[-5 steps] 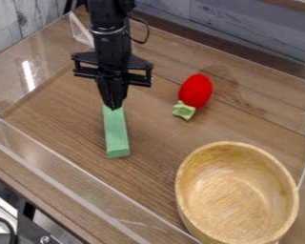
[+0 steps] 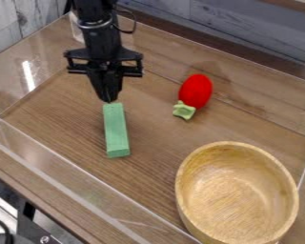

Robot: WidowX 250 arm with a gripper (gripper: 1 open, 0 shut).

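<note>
My gripper (image 2: 108, 95) hangs from the top left over the table, its tip just above the far end of a green bar (image 2: 115, 133), which lies lengthwise on the wood. Whether the fingers are open or shut is too dark and small to tell.
A red egg-shaped object (image 2: 196, 91) and a small light-green piece (image 2: 183, 111) lie right of the gripper. A large wooden bowl (image 2: 236, 191) fills the lower right. The table (image 2: 53, 124) is bare around the bar and at the left.
My gripper has shifted a little to the left. The green bar and the other objects look unmoved.
</note>
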